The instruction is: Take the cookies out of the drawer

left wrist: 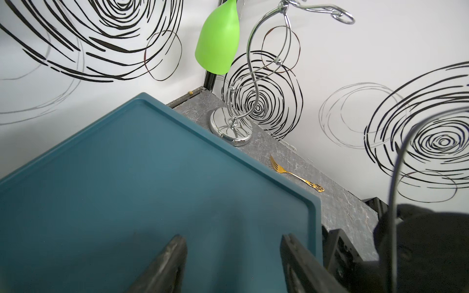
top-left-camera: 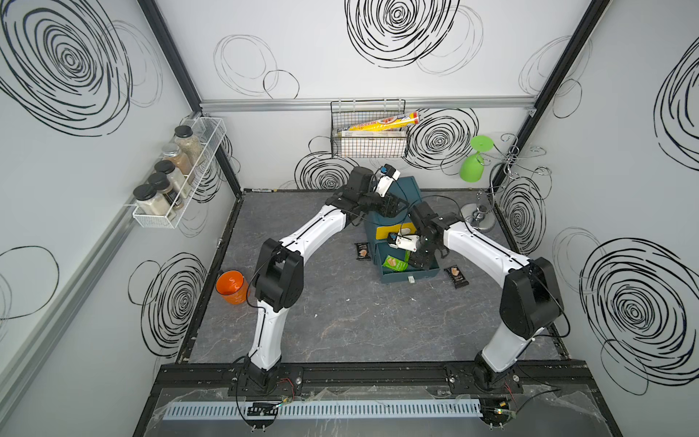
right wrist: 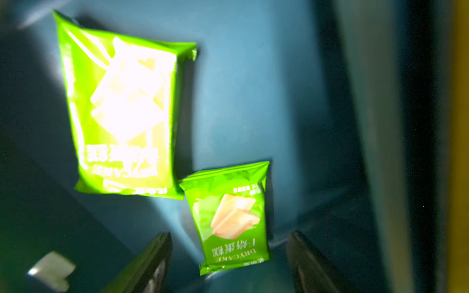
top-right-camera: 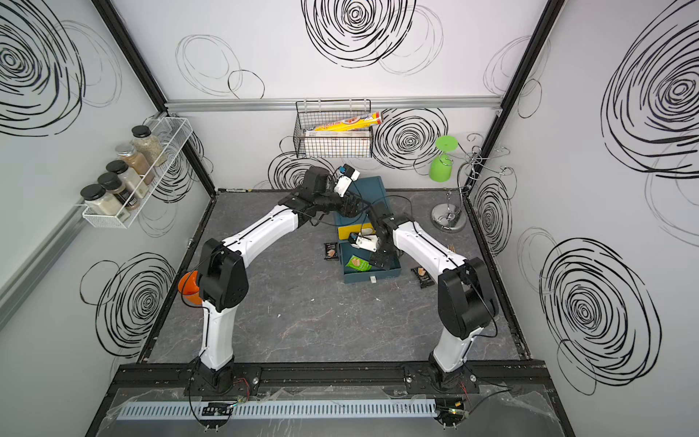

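A teal box (top-left-camera: 386, 276) stands at the middle rear of the table with its drawer open at the front. Two green cookie packets (right wrist: 227, 219) (right wrist: 122, 117) lie inside the drawer. My right gripper is over them, fingers open, the smaller packet between and just beyond the fingertips; whether it touches is unclear. My left gripper is at the teal box's upper rear part, its fingers apart in front of the teal surface, nothing visible between them.
Black packets (top-left-camera: 362, 251) (top-left-camera: 456, 276) lie on either side of the box. An orange cup (top-left-camera: 231, 287) sits at the left, a metal stand (top-left-camera: 478, 217) at the back right, a gold fork (left wrist: 298, 178) nearby. The front left of the table is clear.
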